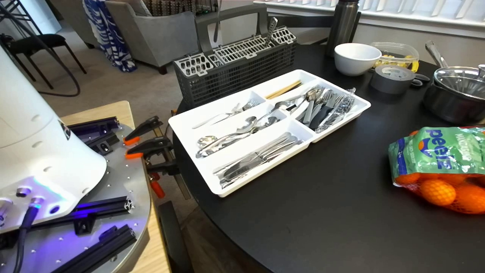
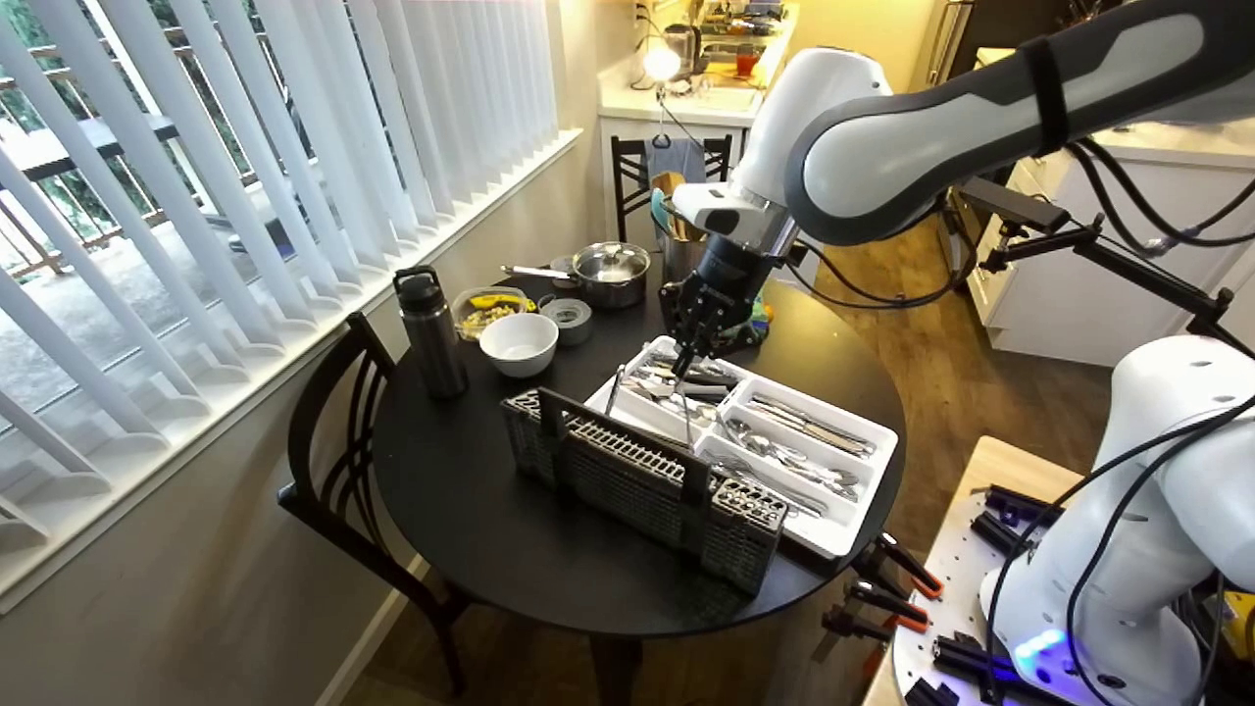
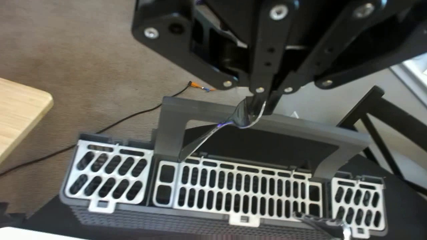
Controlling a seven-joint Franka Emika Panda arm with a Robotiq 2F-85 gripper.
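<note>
My gripper is shut on a thin metal fork (image 3: 239, 119), pinched at its head end. The fork's handle slants down toward the left part of a grey cutlery basket (image 3: 236, 192) with slotted lids. How far the handle tip is above the lid is hard to judge. In exterior view 2 the gripper (image 2: 696, 335) hangs above the basket (image 2: 635, 482). Exterior view 1 shows only the dangling fork (image 1: 217, 22) in front of the basket's handle bar. Another utensil (image 1: 271, 30) stands tilted in the basket's right part.
A white tray (image 1: 207, 175) of sorted cutlery lies in front of the basket. The basket's tall handle (image 3: 176, 120) rises close to the fork. A white bowl (image 1: 357, 57), bottle (image 1: 341, 27), pot (image 1: 454, 98) and mandarin bag (image 1: 438, 159) stand farther off. The table's front is clear.
</note>
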